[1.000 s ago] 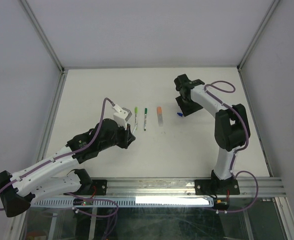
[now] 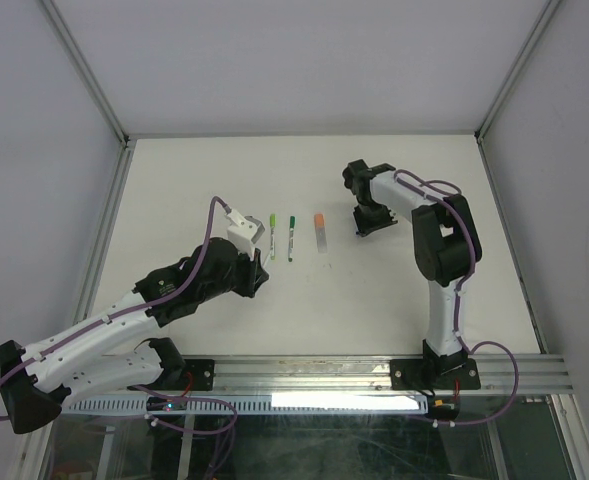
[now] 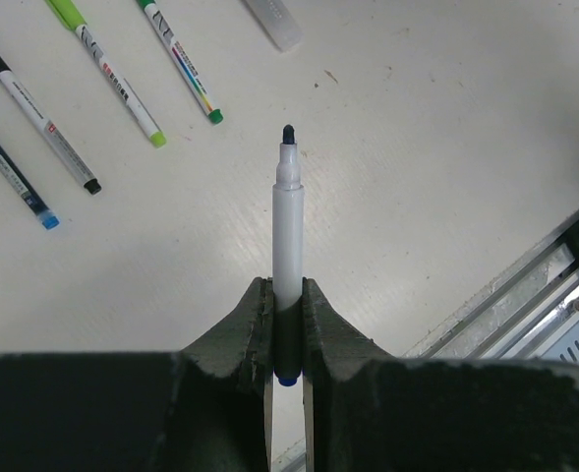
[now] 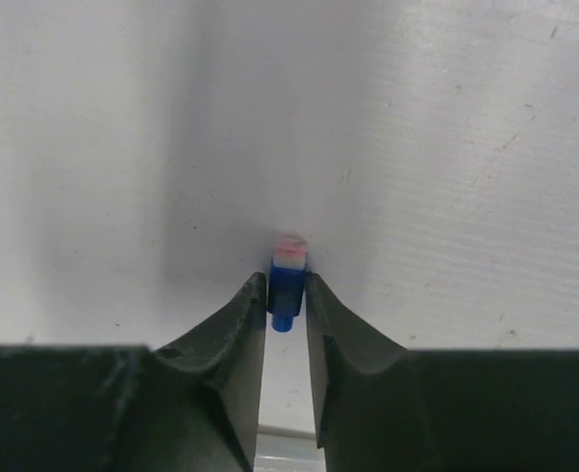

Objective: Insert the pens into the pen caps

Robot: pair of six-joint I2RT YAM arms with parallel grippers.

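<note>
My left gripper is shut on an uncapped white marker (image 3: 288, 231), its dark tip pointing away from the gripper. On the white table in the right wrist view lies a small blue cap (image 4: 286, 287) between the fingertips of my right gripper, which is part open and low over it; whether the fingers touch the cap is unclear. In the top view my right gripper (image 2: 370, 222) is at the table's right half, hiding most of that cap.
Several pens, among them a green one (image 3: 122, 88) and a black one (image 3: 48, 128), lie in a row mid-table. An orange-capped item (image 2: 320, 234) lies between them and my right arm. The front of the table (image 2: 334, 310) is clear.
My right gripper has moved left and down over the blue cap, which was visible beside it in the top view a second ago. The left arm stays still.
</note>
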